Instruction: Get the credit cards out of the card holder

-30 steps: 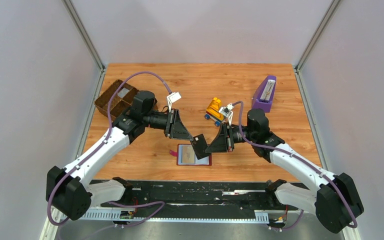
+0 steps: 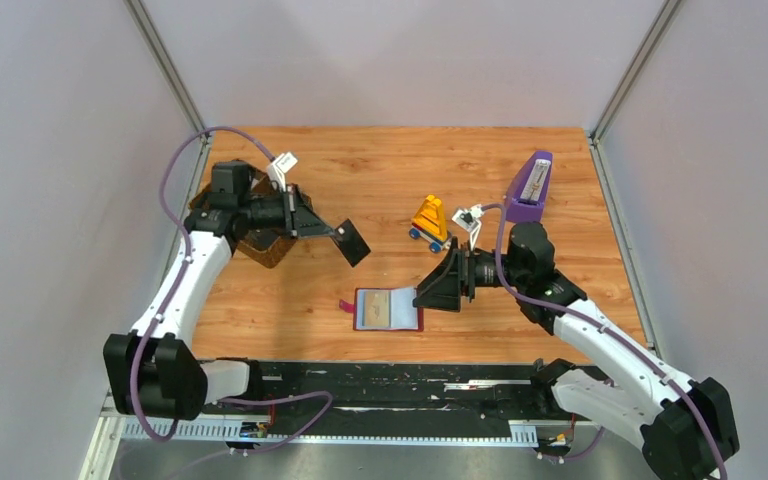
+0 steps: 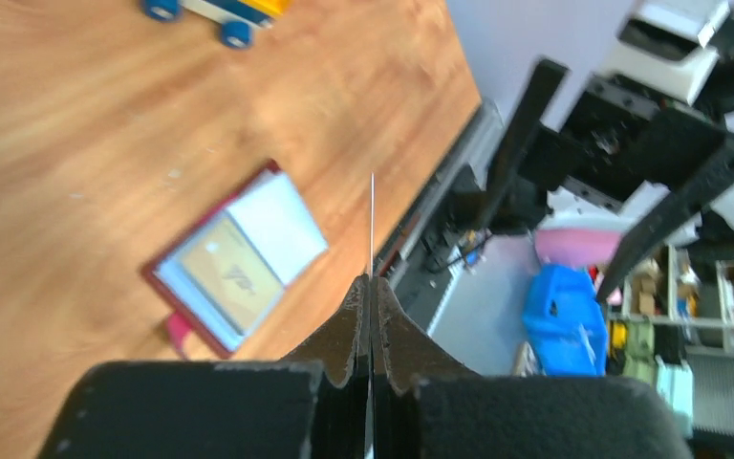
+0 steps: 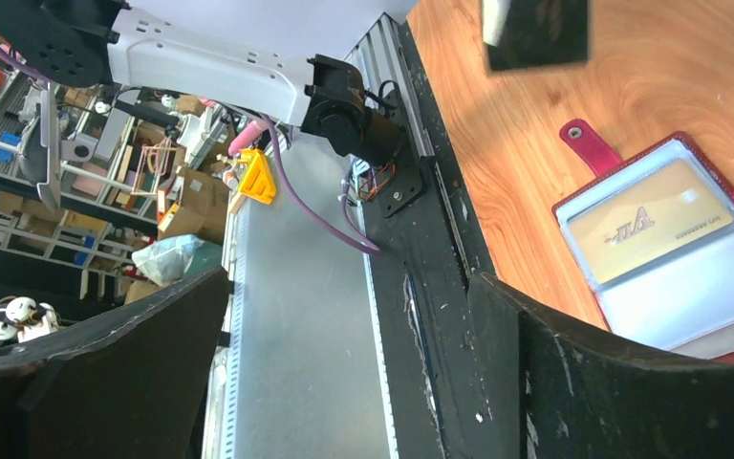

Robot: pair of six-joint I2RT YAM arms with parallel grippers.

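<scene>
A dark card [image 2: 351, 242] hangs in the air, pinched at one edge by my left gripper [image 2: 335, 232], which is shut on it. In the left wrist view the card [image 3: 372, 215] shows edge-on as a thin line above the closed fingertips. Below on the table lies the open red card holder [image 2: 421, 320], a gold card [image 4: 652, 222] in its clear sleeve and its snap strap [image 4: 592, 145] pointing left. My right gripper [image 2: 427, 297] is beside the holder's right edge, open, with nothing between its fingers.
A brown woven basket [image 2: 268, 254] with compartments stands at the left, partly behind the left arm. The yellow toy truck [image 2: 430, 216] and a purple box [image 2: 525, 211] sit farther back. Bare table lies between them.
A second ago the dark card spanned both grippers. Now my left gripper has carried it back and left, toward the basket, while the right has opened and stayed nearly in place.
</scene>
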